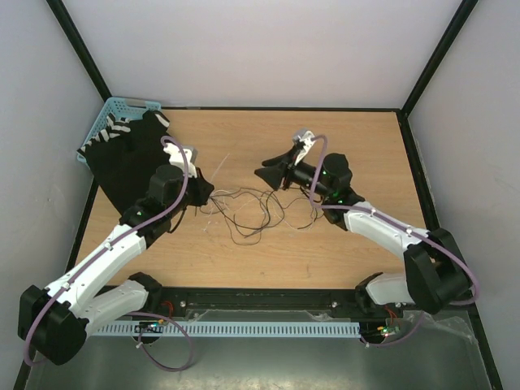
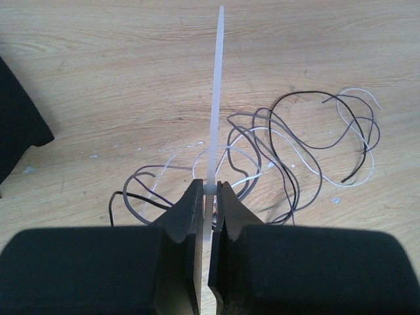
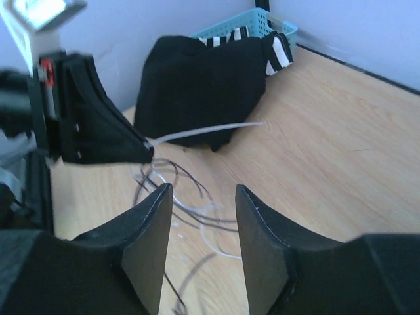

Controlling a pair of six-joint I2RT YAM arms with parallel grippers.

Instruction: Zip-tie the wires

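Note:
My left gripper is shut on a white zip tie point(image 2: 216, 98), which points away from the fingers over the wires. The loose black, grey and white wires point(image 1: 252, 211) lie tangled on the wooden table point(image 1: 341, 138) between the arms. My right gripper is raised above the right part of the wires, open, with nothing seen between its fingers; in the right wrist view the left gripper and the zip tie point(image 3: 210, 128) are ahead of it.
A black cloth point(image 1: 126, 166) with striped parts lies over a light blue basket point(image 1: 122, 106) at the back left. The back and right of the table are otherwise clear. Walls enclose the workspace.

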